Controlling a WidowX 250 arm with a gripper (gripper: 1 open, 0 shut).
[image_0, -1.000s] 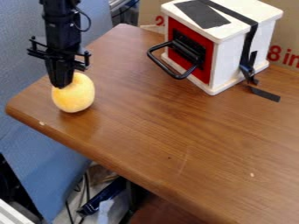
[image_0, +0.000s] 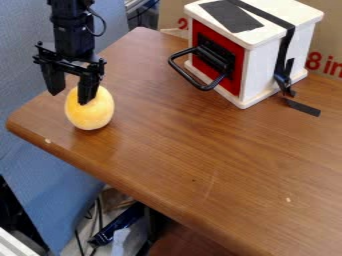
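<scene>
My black gripper hangs at the upper left over the table, its fingers parted, with one fingertip at the top of a round pale yellow object that rests on the table near the left edge. Whether the fingers touch or hold it is hard to tell. To the right, a white box with a red front panel, a black bar handle and black straps stands on the wooden table.
A cardboard box stands behind the white box. The table's left edge is close to the yellow object, with a drop beside it. The middle and front of the table are clear.
The gripper has opened wider, its fingers now spread over the yellow object. The yellow object appears shifted very slightly right and down.
</scene>
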